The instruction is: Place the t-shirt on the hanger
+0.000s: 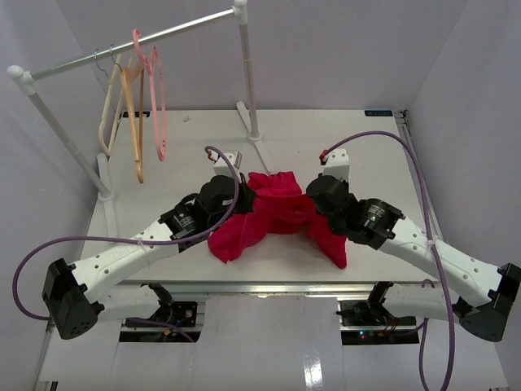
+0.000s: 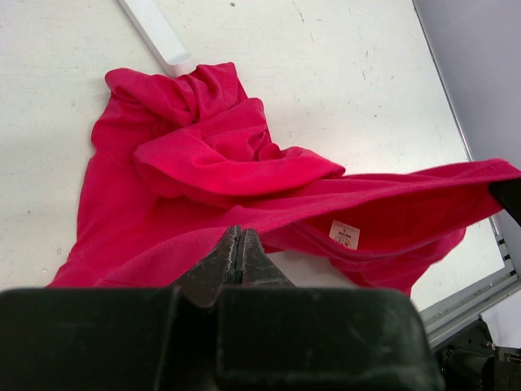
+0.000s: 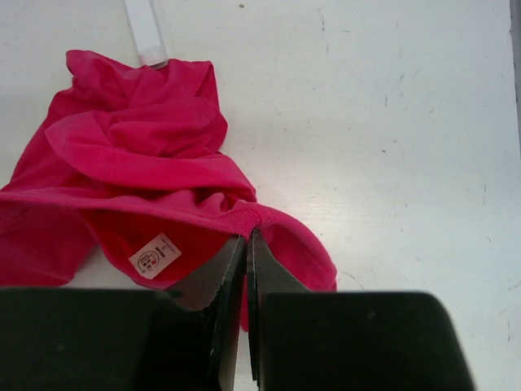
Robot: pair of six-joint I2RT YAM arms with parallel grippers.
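The crumpled red T-shirt (image 1: 269, 220) lies on the white table, with a stretched edge raised between both grippers and a white label showing. My left gripper is shut at that edge; the cloth runs to its tips. My right gripper is shut on the shirt's ribbed edge, pulling it up and to the right. Several hangers, pink (image 1: 161, 114), wooden (image 1: 130, 114) and pale (image 1: 106, 122), hang on the rail at upper left.
The white rack (image 1: 248, 73) stands at the back left, its foot (image 2: 155, 32) just behind the shirt. Bare table (image 3: 391, 147) lies to the right and behind.
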